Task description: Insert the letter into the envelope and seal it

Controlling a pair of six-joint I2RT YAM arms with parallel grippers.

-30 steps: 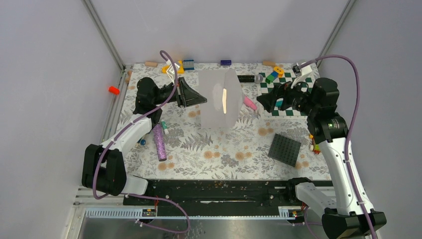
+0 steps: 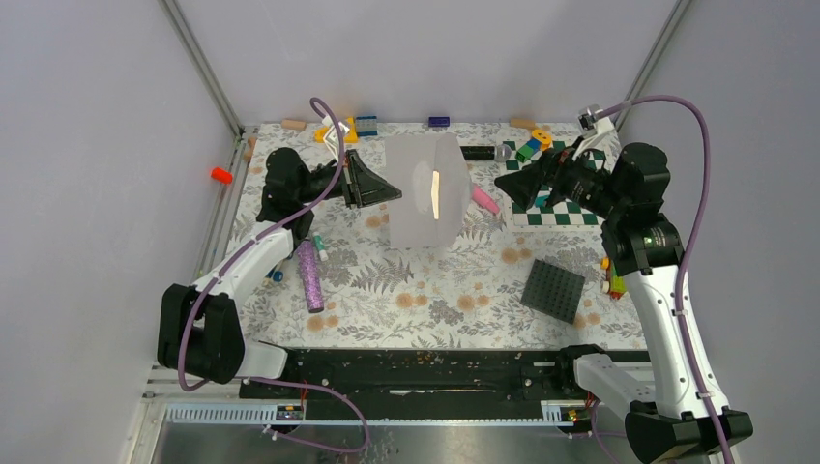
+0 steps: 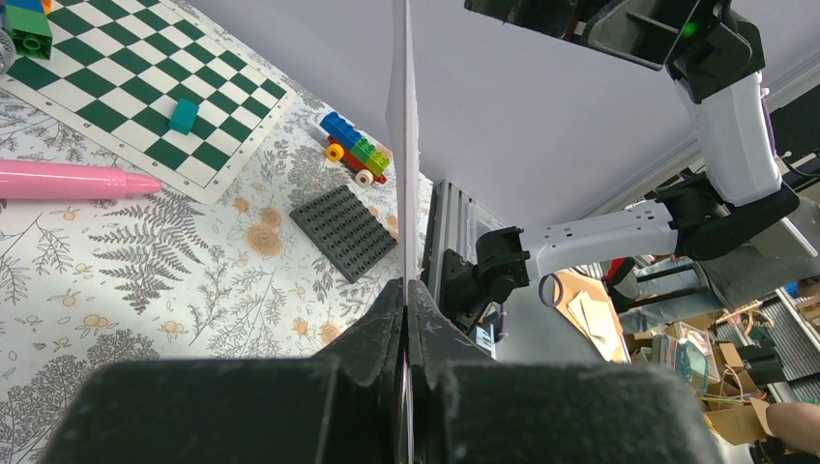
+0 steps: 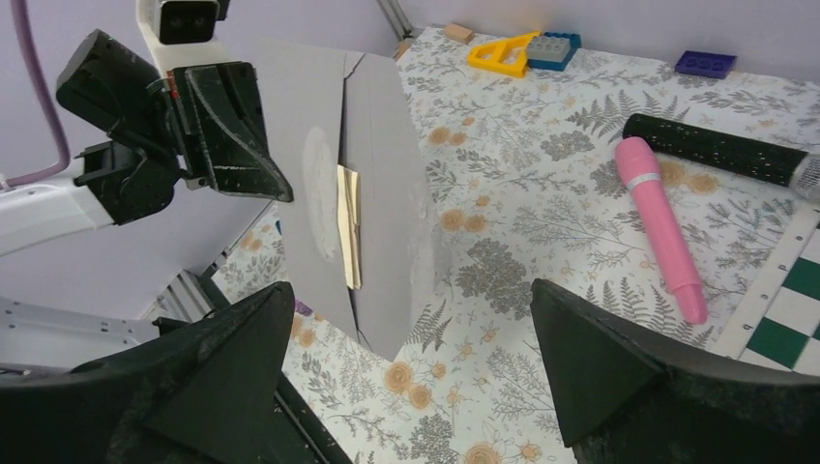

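Observation:
A white envelope (image 2: 410,208) hangs upright above the table, its left edge pinched by my left gripper (image 2: 395,195). In the left wrist view the envelope (image 3: 405,145) appears edge-on, rising from between the shut fingers. Seen from the right wrist, the envelope (image 4: 388,193) has a lengthwise fold or seam, with a narrow cream-coloured strip (image 4: 348,227) along its middle. No separate letter can be made out. To the right of the envelope, my right gripper (image 2: 513,189) stands open and empty, apart from the paper.
Below lie a pink marker (image 4: 663,227), a black microphone (image 4: 711,145) and a green chessboard (image 2: 556,218). A dark studded plate (image 2: 553,290) rests at the front right, a purple glittery tube (image 2: 309,277) at the left. The front middle of the table is clear.
My right arm has shifted slightly outward and back, its open gripper moving a little toward the left and up in the top view. The left arm and the envelope keep their place.

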